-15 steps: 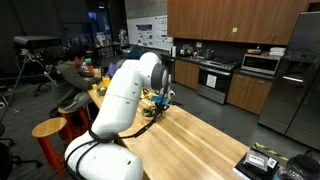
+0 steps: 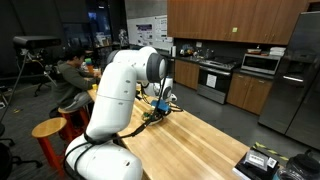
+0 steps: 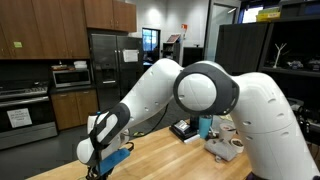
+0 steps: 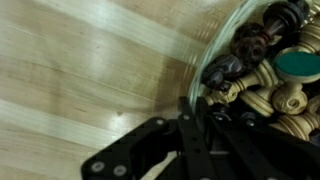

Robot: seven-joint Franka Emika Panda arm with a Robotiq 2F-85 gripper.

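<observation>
A clear glass bowl [image 4: 222,36] full of chess pieces fills the right side of the wrist view. Among them are dark brown pieces [image 4: 255,42], tan wooden ones and one with a green felt base [image 4: 298,67]. My gripper is at the bowl's near edge, its black fingers shut on the glass rim. In exterior view 1 the gripper [image 2: 157,112] is low over the far left part of the table; the bowl is hard to make out there. Exterior view 2 shows the wrist end of the arm [image 3: 103,140] at the table.
The wooden table [image 2: 190,145] is largely bare in the middle. A black and white box [image 2: 256,165] lies at its right end. Red stools [image 2: 48,128] stand along the left side. Exterior view 2 shows a grey object [image 3: 224,148] and a blue one [image 3: 205,127] behind the arm.
Over the last second the arm's forearm and wrist have shifted slightly, with the gripper end staying at about the same height. The table's surroundings look the same.
</observation>
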